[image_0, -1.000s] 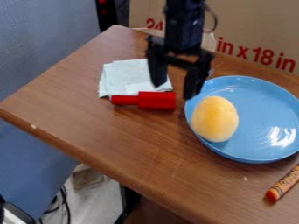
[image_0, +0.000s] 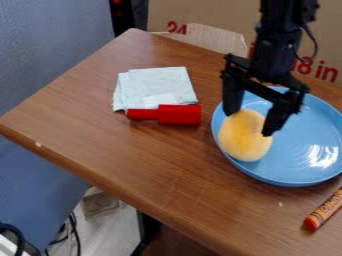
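Observation:
My black gripper (image_0: 253, 109) hangs over the blue plate (image_0: 307, 155), its two fingers apart, one at each side above a yellow oval object (image_0: 243, 142) lying on the plate. The gripper is open. Whether the fingers touch the object is not clear.
A red cylindrical object (image_0: 164, 114) lies left of the plate, with a folded white cloth (image_0: 154, 82) behind it. An orange stick (image_0: 325, 208) lies at the right front. The left and front of the wooden table (image_0: 94, 140) are clear. A cardboard box stands behind.
My gripper has moved right and toward the front, from above the red object and cloth to above the yellow object on the plate.

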